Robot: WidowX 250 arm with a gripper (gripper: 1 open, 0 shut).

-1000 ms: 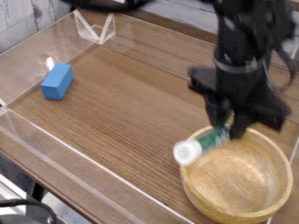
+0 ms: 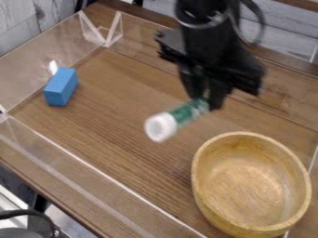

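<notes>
My dark gripper (image 2: 196,93) hangs in the upper middle of the camera view, shut on a white cylindrical object with a green band (image 2: 176,120), held tilted above the wooden table. A cream oval bowl (image 2: 248,209) sits at the lower right, below and right of the held object. The fingertips are partly hidden by the held object.
A blue block (image 2: 59,86) lies on the left side of the table. A clear plastic corner piece stands at the back left. The middle and lower left of the table are clear.
My gripper has moved from over the bowl up and to the left, carrying the white and green object with it. The bowl and blue block stay put.
</notes>
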